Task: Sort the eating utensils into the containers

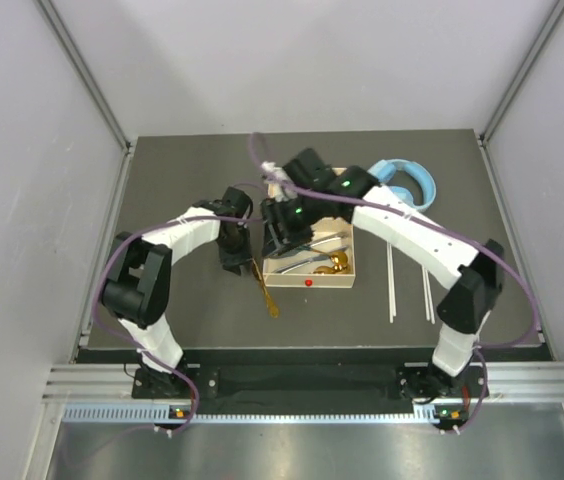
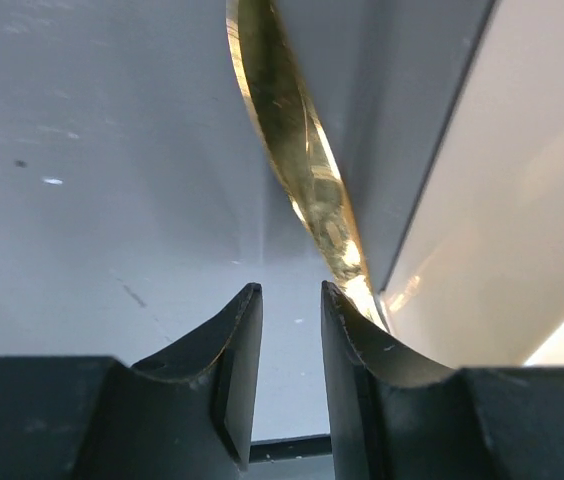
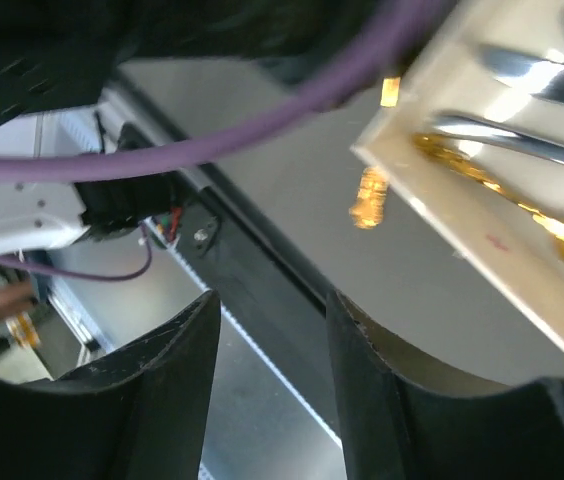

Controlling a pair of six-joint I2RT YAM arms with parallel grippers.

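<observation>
A gold knife (image 1: pixel 268 300) lies on the dark table just left of the white compartment box (image 1: pixel 307 281); in the left wrist view its blade (image 2: pixel 307 165) runs beside the box wall. My left gripper (image 1: pixel 237 262) is low at the knife's upper end, its fingers part open with nothing seen between them. My right gripper (image 1: pixel 282 225), blurred, is over the box's left middle, open and empty in the right wrist view. The box holds several utensils, including a gold ladle (image 1: pixel 338 261) and silver knives (image 3: pixel 517 140).
Blue headphones (image 1: pixel 417 180) lie at the back right. Long white sticks (image 1: pixel 391 285) lie right of the box. The table's left part is clear apart from my left arm.
</observation>
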